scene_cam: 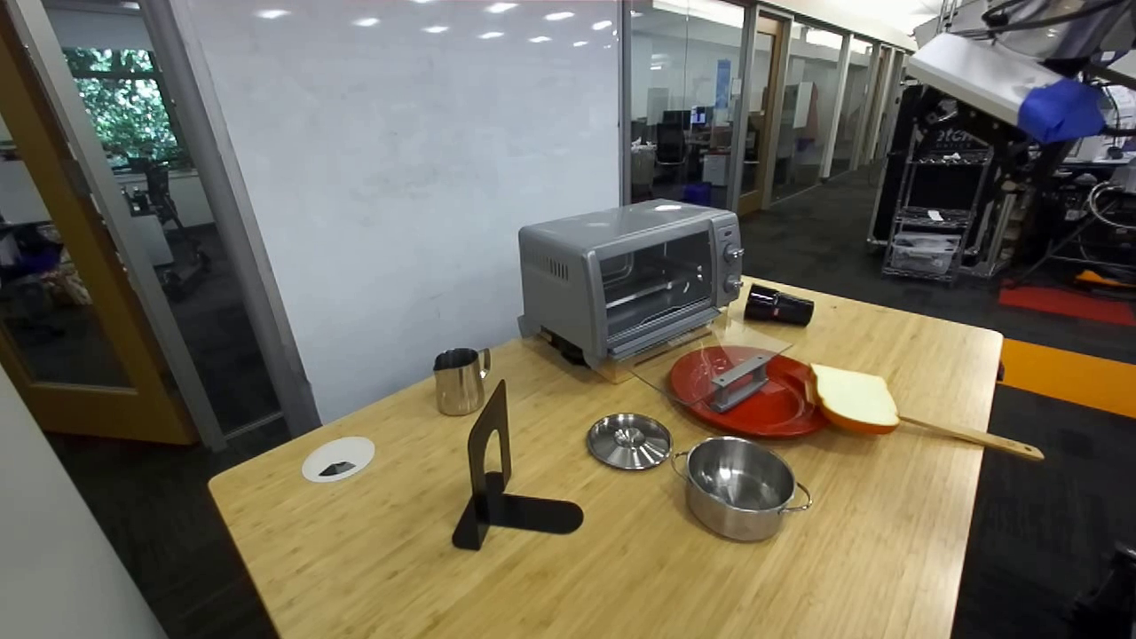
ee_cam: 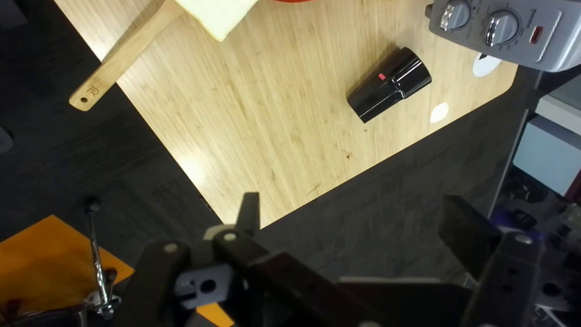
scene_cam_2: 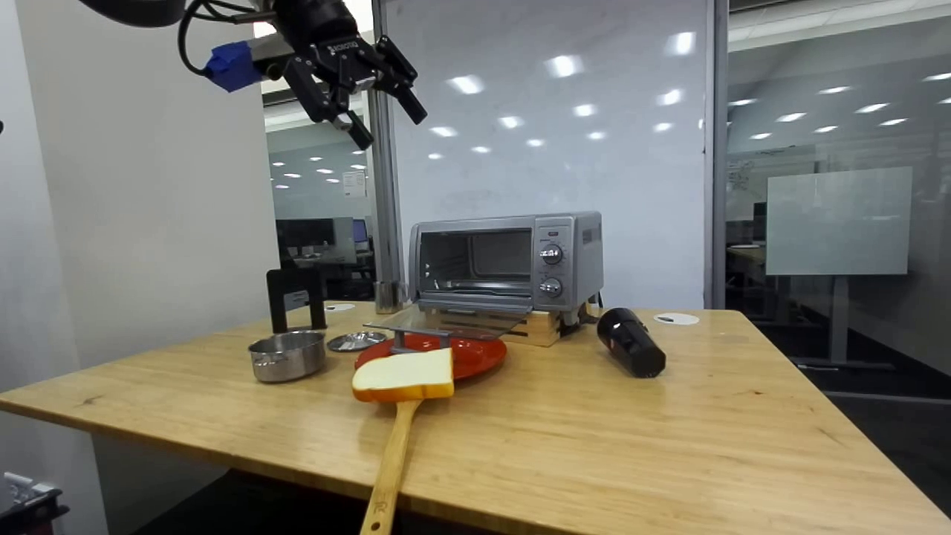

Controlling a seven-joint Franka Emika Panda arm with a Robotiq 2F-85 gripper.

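My gripper (scene_cam_2: 389, 125) hangs high above the table, its fingers (ee_cam: 248, 213) spread wide in the wrist view with nothing between them. The toaster oven (scene_cam_2: 579, 254) has its glass door (scene_cam: 678, 373) lowered over a red plate (scene_cam: 793, 417). A bread slice (scene_cam_2: 406, 373) lies at the plate's near edge, over the head of a wooden utensil (scene_cam_2: 392, 464) whose handle reaches past the table edge. On its side to the right of the oven lies a black cup-like object (ee_cam: 389, 84). A steel pot (scene_cam: 737, 495) stands uncovered, with a lid (scene_cam: 629, 440) beside it.
A steel pitcher (scene_cam: 459, 382) and a black bookend (scene_cam: 540, 513) stand on the other side of the table (scene_cam_2: 704, 446). The table's corner near the black object is clear. A whiteboard wall (scene_cam: 415, 192) rises behind the oven.
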